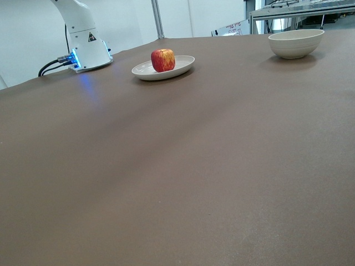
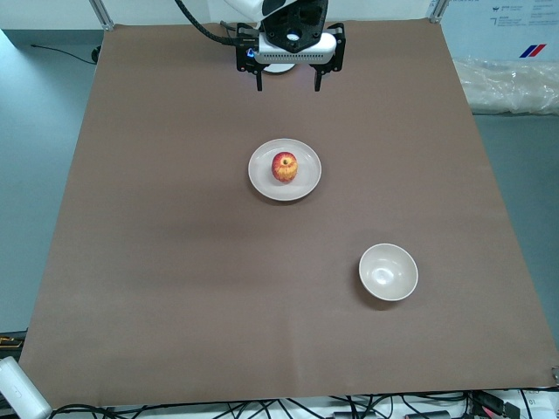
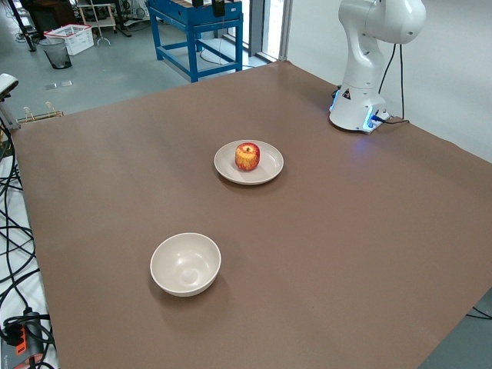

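A red-yellow apple (image 2: pixel 285 167) (image 1: pixel 163 60) (image 3: pixel 247 156) rests on a white plate (image 2: pixel 266 188) (image 1: pixel 143 71) (image 3: pixel 270 164) near the middle of the brown table. A white bowl (image 2: pixel 389 271) (image 1: pixel 295 44) (image 3: pixel 185 264) stands apart from the plate, empty where its inside shows. The gripper (image 2: pixel 288 82) hangs at the table's far edge in the left view, its two black fingers wide apart with nothing seen between them, well away from plate and bowl; its fingertips show at the top edge of the right view, and it is not visible in the top view.
The brown tabletop (image 2: pixel 157 262) is otherwise clear. The white arm base (image 1: pixel 91 58) (image 3: pixel 357 111) stands at one edge with cables beside it. More cables run along another edge, off the tabletop, in the left and right views.
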